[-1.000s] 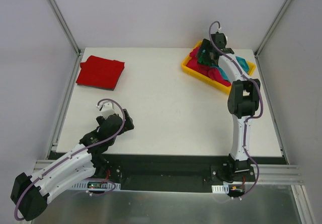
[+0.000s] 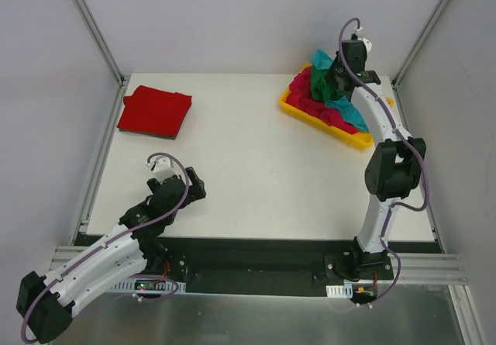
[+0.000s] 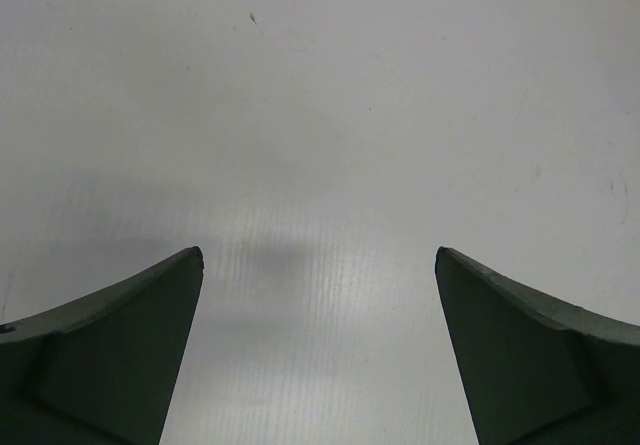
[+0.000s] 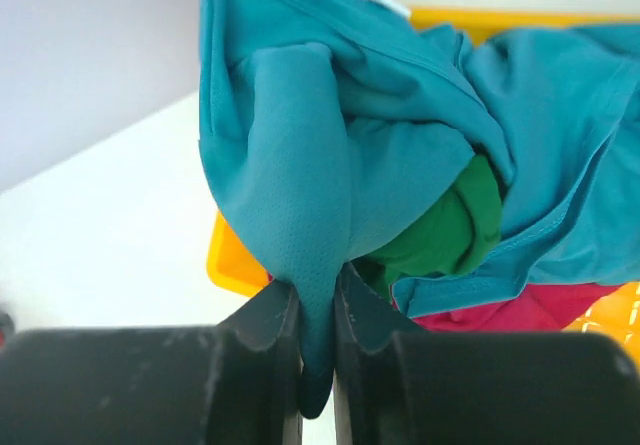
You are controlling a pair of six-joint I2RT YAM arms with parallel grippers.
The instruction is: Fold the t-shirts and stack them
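Observation:
A folded red T-shirt [image 2: 153, 111] lies flat at the back left of the table. At the back right a yellow basket [image 2: 318, 129] holds loose red, green and teal shirts. My right gripper is shut on a teal shirt [image 4: 300, 165], lifted over the basket and hanging partly over the green [image 4: 450, 225] and magenta-red [image 4: 510, 310] shirts. My left gripper stands open over bare table at the front left, with nothing between its fingers.
The middle and front of the white table [image 2: 256, 174] are clear. Walls border the table at the back and on both sides.
My right arm has risen and shifted right and back from inside the basket, pulling teal fabric upward. My left arm has not moved.

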